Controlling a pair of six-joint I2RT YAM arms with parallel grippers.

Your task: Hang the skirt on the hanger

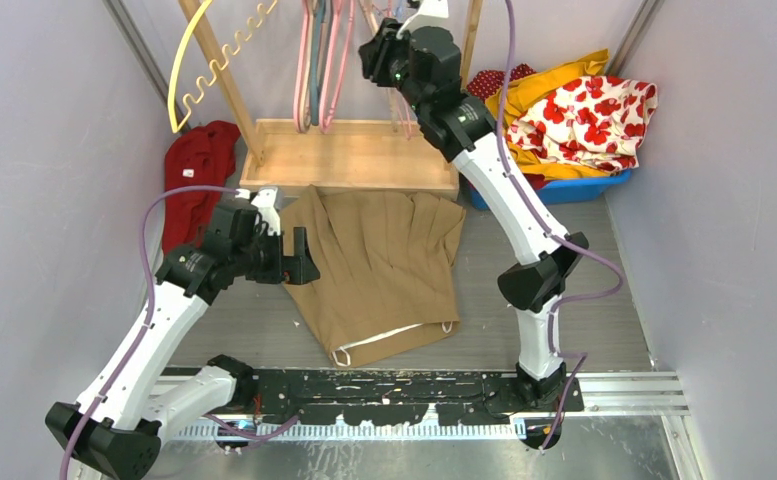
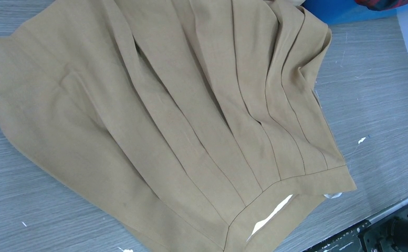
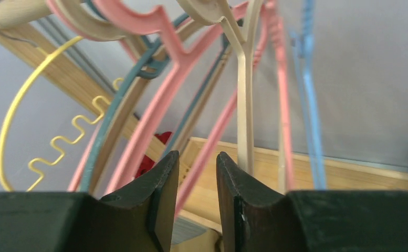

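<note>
The brown pleated skirt (image 1: 384, 260) lies flat on the floor, its waistband (image 2: 291, 185) toward the robot's base. Over the skirt's left edge, my left gripper (image 1: 302, 257) stands open and empty. Up at the rack my right gripper is among the hangers, its two fingers a narrow way apart. Behind that gap, a pink hanger (image 3: 162, 100) shows. A beige hanger (image 3: 245, 105) runs down behind the right-hand finger. Whether either is clamped cannot be told. A yellow hanger (image 1: 179, 70) hangs at the rack's left end.
The rack's wooden base (image 1: 354, 160) stands just behind the skirt. A blue basket (image 1: 584, 190) of clothes is at the back right, and a red garment (image 1: 199, 170) lies at the left. Bare floor (image 1: 554, 270) shows right of the skirt.
</note>
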